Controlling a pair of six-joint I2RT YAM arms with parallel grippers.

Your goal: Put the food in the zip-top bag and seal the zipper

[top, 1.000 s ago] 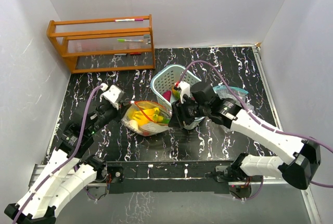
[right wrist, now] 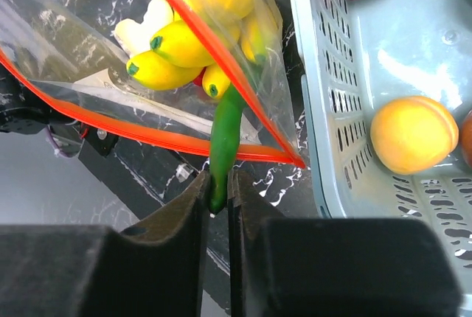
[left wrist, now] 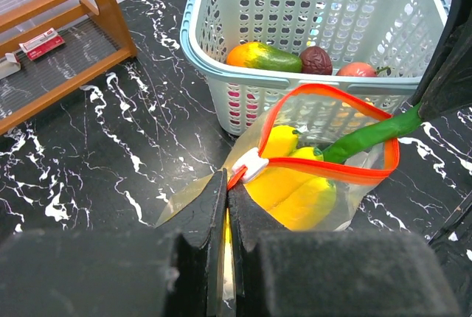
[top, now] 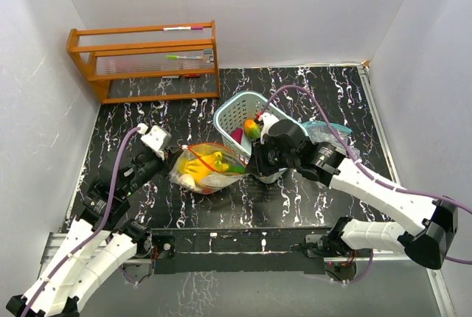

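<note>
The zip top bag (top: pixel 193 180) with red zipper lies open, holding yellow food (left wrist: pixel 299 206) and a white piece (right wrist: pixel 140 33). My left gripper is shut at the bag's red rim by the white slider (left wrist: pixel 251 162). My right gripper is shut on a green vegetable (right wrist: pixel 225 140), whose far end is inside the bag's mouth. The pale basket (left wrist: pixel 198 22) stands beside the bag with a mango (left wrist: pixel 254 56), a dark red item (left wrist: pixel 316 63) and round fruit (right wrist: pixel 413 134).
A wooden rack (top: pixel 158 98) stands at the back left. Another clear bag (top: pixel 332 133) lies right of the basket, behind the right arm. Bare marble table (top: pixel 118 125) shows at the left.
My right gripper has moved slightly rightward from a second ago, with the green vegetable in it. My left gripper has shifted slightly left along with the bag.
</note>
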